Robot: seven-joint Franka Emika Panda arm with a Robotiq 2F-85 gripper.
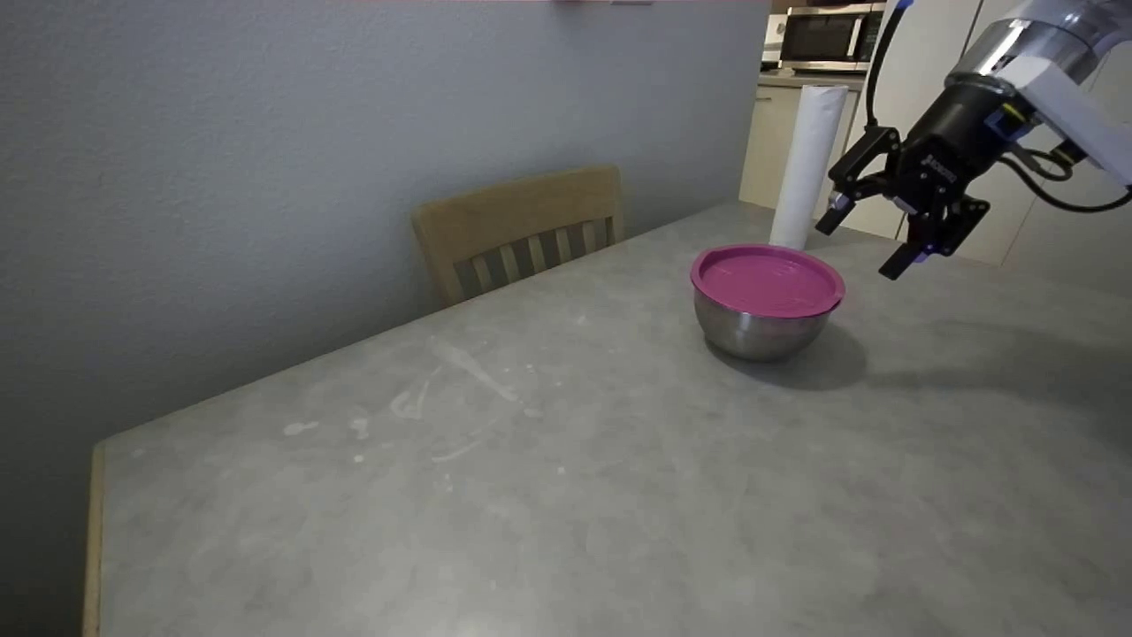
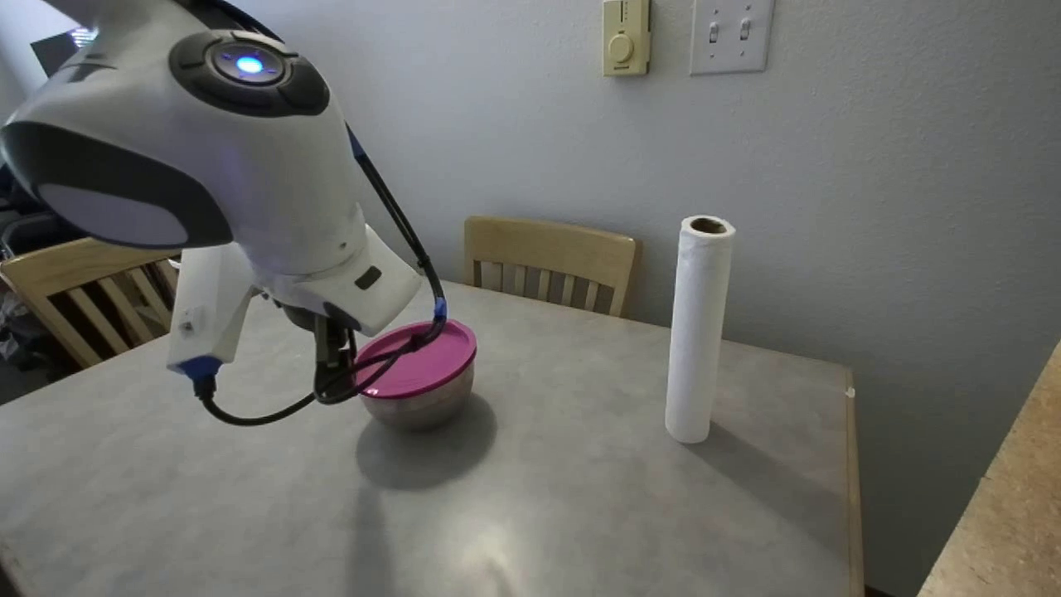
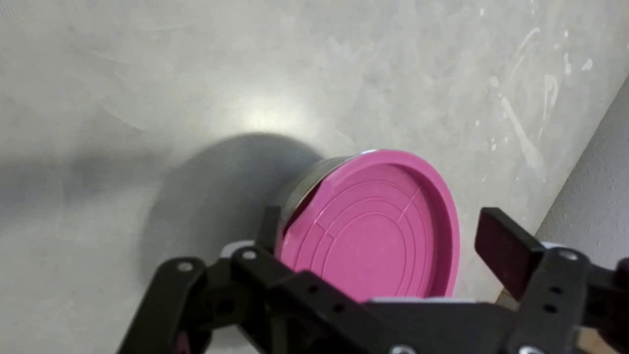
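A steel bowl (image 1: 760, 331) stands on the grey table, with a round pink lid (image 1: 768, 280) lying across its top. From the wrist view, the lid (image 3: 371, 230) leaves a dark gap along one side, where the rim of the bowl (image 3: 313, 180) shows. My gripper (image 1: 860, 246) is open, above the table and to the right of the bowl in exterior view 1, apart from it. Nothing is between its fingers. In exterior view 2 the arm and its cable partly cover the lid (image 2: 429, 363), and the fingers are hidden.
An upright white paper roll (image 2: 700, 328) stands near the table's end, beyond the bowl in exterior view 1. A wooden chair (image 1: 520, 228) is tucked between table and wall. The table's wide left part (image 1: 371, 499) is bare apart from pale smears.
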